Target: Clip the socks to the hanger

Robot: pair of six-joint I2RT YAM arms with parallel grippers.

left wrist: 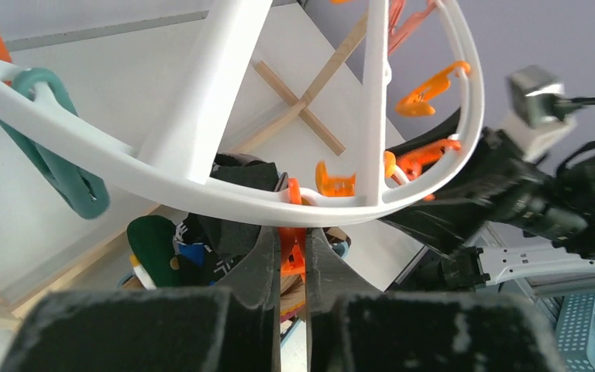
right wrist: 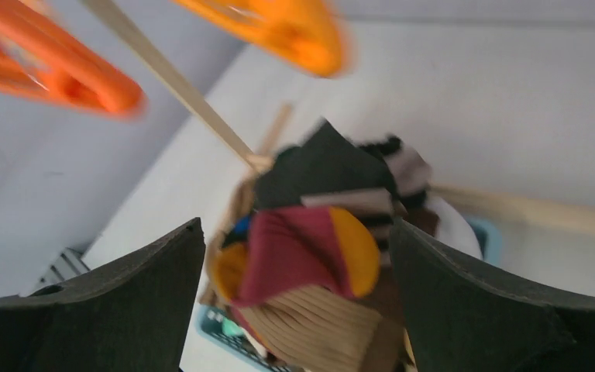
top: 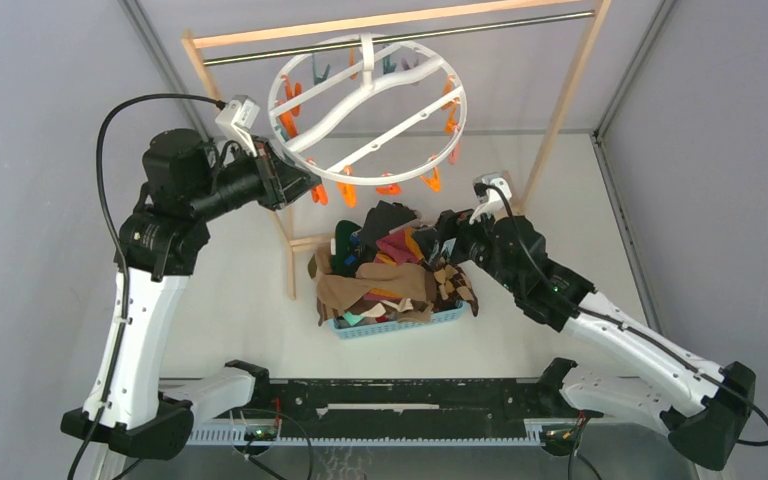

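The round white hanger hangs from the metal rail, with orange and teal clips round its rim. At its front left, my left gripper is shut on an orange clip, which the left wrist view shows between its fingers just under the rim. No sock can be made out in that clip. A mixed pile of socks fills the blue basket below. My right gripper is over the right back of the pile. In the right wrist view its fingers stand apart, holding nothing visible.
Orange clips hang close above the right gripper. The wooden stand has a leg behind the right arm. White table shows clear on both sides of the basket.
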